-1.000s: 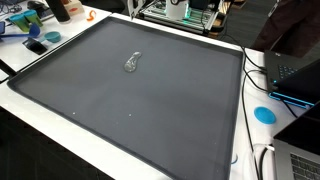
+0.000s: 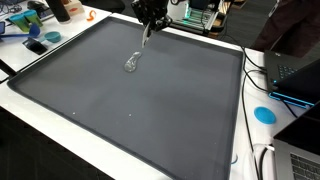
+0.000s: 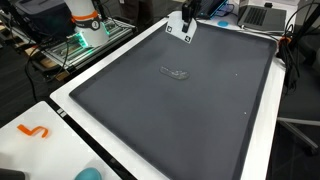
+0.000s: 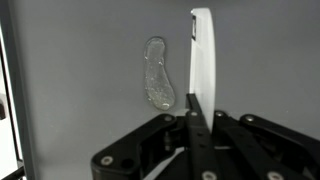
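Note:
A clear, glossy, gel-like patch (image 2: 131, 62) lies on the grey tray (image 2: 150, 110); in the wrist view the patch (image 4: 156, 75) is elongated, with rounded ends. A thin white flat piece (image 3: 182, 26) with dark slots hangs over the tray's far part. My gripper is shut on this white piece, seen nearly edge-on in the wrist view just right of the patch. The two look apart in both exterior views. How high the white piece's lower edge stands above the tray I cannot tell.
Blue and green items (image 2: 35, 46) stand beyond the tray's left side. On the right are a blue disc (image 2: 265, 115) and laptops (image 2: 295, 80). Most of the tray is bare, and a dark grey raised border surrounds it.
The arm has come into exterior view 1 from the far edge, bringing the white piece down and nearer the clear patch. The patch itself has not moved.

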